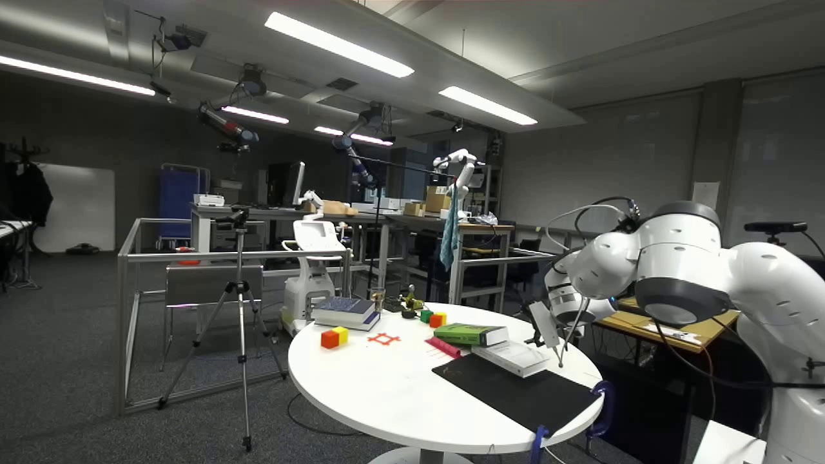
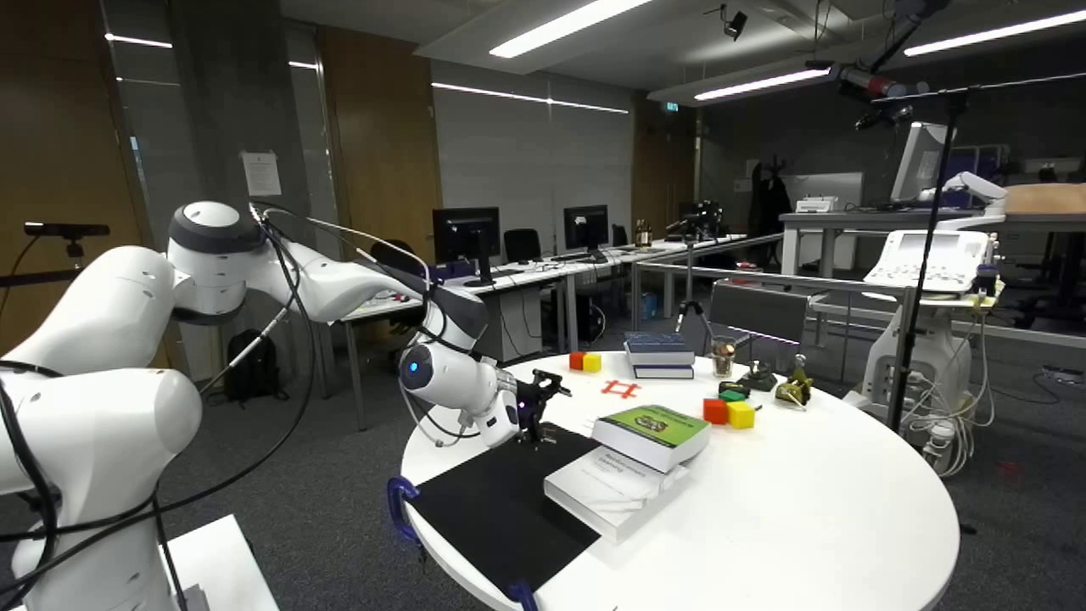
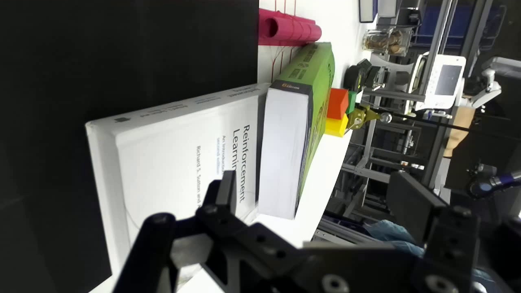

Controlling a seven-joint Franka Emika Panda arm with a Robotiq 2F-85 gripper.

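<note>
A white book titled "Reinforcement Learning" lies partly on a black mat. The green-covered book leans over its edge, one side resting on the white cover. In the wrist view my gripper is open, its fingers spread wide apart and nothing between them. One finger overlaps the white book in that picture, while the other shows against the room behind. Exterior view 2 has the gripper above the table, at the mat's far side and short of both books.
A pink roll lies by the green book. Farther off are coloured cubes, a red lattice piece, two stacked blue books and a glass jar. Blue clamps grip the table edge. The table's front is clear.
</note>
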